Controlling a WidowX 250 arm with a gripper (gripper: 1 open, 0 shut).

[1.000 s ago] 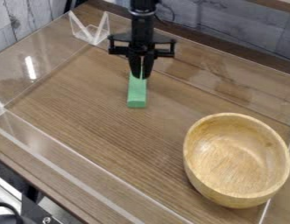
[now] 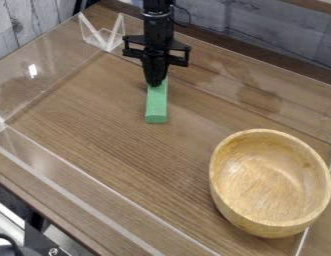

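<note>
The black gripper [image 2: 156, 70] reaches down from the top centre, its fingertips at the upper end of a green flat bar [image 2: 157, 105] that lies lengthwise on the wooden table [image 2: 88, 150]. The gripper looks shut; whether anything is between its fingertips is too small to tell.
A wooden bowl [image 2: 268, 182] sits at the lower right. Clear plastic pieces show at the top left and left edge. The table's middle and left are clear; a raised wooden edge runs along the back right.
The gripper has shifted slightly and turned, still at the bar's upper end. The bar and bowl look unmoved.
</note>
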